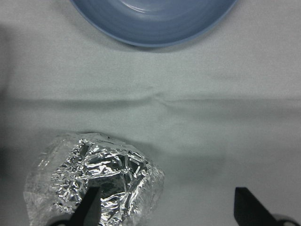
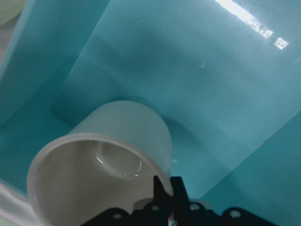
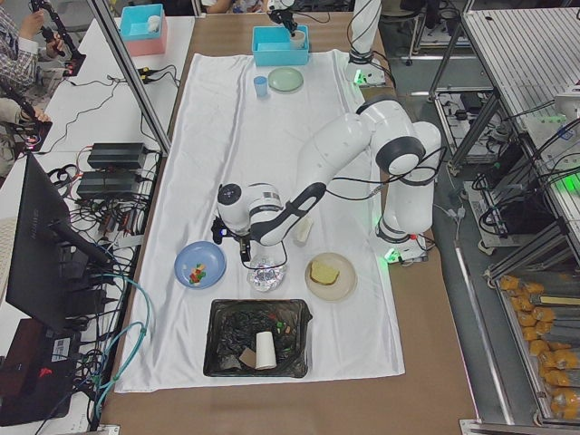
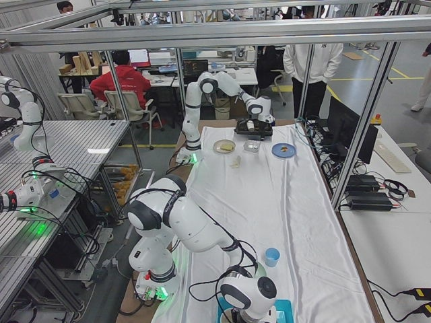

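Observation:
My left gripper stands open above a crumpled piece of clear plastic and foil (image 1: 108, 174), beside a blue plate (image 1: 150, 28) holding small colourful bits in the camera left view. My right gripper is shut on the rim of a white cup (image 2: 117, 122) lying tilted inside a turquoise bin (image 2: 197, 56). A black lined tray (image 3: 299, 337) holds a white cup and scraps. A beige plate (image 3: 331, 287) carries a yellow sponge-like piece (image 3: 323, 272).
A pale wrapper (image 3: 303, 233) lies on the white cloth near the left arm. A green plate (image 3: 285, 79) and blue cup (image 3: 261, 85) stand near the far bin. The middle of the cloth is clear.

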